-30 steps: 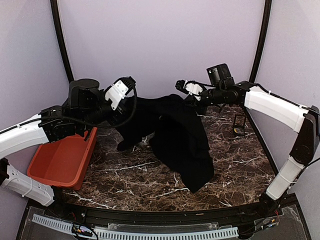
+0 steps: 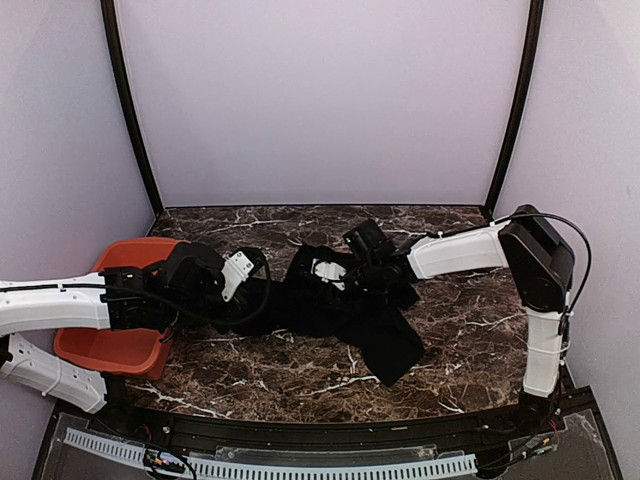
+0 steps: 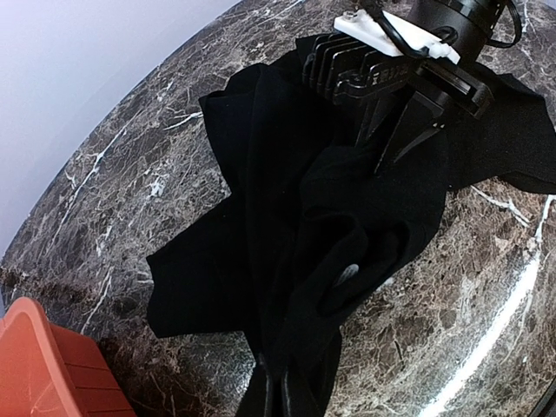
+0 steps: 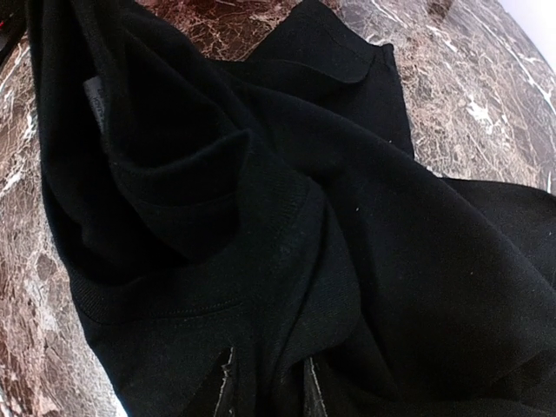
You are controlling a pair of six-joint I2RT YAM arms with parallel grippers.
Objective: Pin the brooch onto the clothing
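Note:
The black garment (image 2: 390,345) lies crumpled across the middle of the table, one end leading up to my left gripper. In the left wrist view, the left fingers are shut with gathered black cloth running between them. My right gripper is down at the garment, fingers apart, with cloth beneath and between the fingertips; it does not appear to hold any. A pale label (image 4: 95,100) shows inside a fold, probably the collar. I cannot see the brooch in any current view.
An orange-red bin (image 2: 105,345) stands at the left, beneath the left arm. Bare marble table (image 2: 250,375) shows at the front, and more at the right beyond the garment. The right arm covers part of the right rear.
Both grippers have come down, the right one also toward the left, and the garment stretched between them has sunk onto the table. The right fingers have opened. A small dark stand at right rear is now covered.

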